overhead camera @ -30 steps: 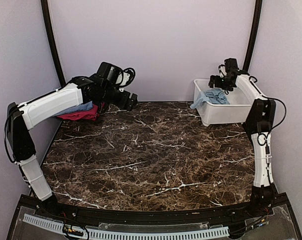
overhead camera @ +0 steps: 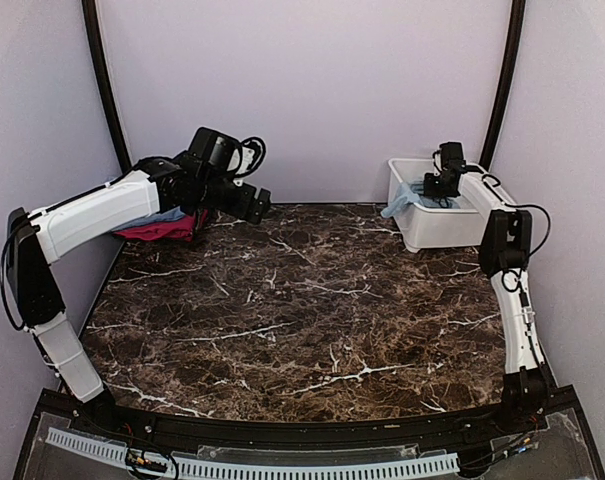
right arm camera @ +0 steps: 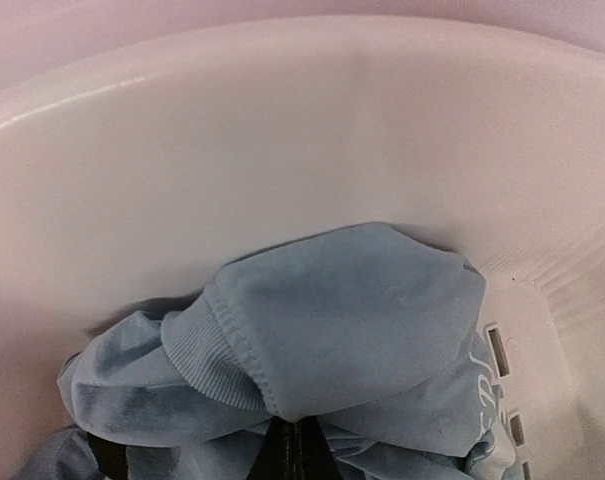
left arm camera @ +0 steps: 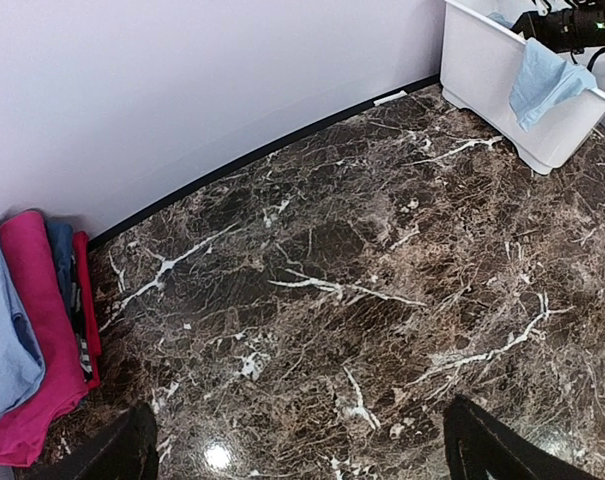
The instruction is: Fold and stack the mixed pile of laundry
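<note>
My right gripper is down in the white bin at the back right, shut at the light-blue garment; whether fabric is caught between its fingertips is hidden under a fold. Part of the blue cloth hangs over the bin's near left edge. My left gripper hovers open over the table, empty. A folded stack of red and blue clothes lies at the back left, partly hidden by the left arm in the top view.
The marble table is clear through the middle and front. Walls stand at the back and both sides.
My right gripper has moved down and slightly left into the bin onto the blue garment. The left arm has shifted only slightly.
</note>
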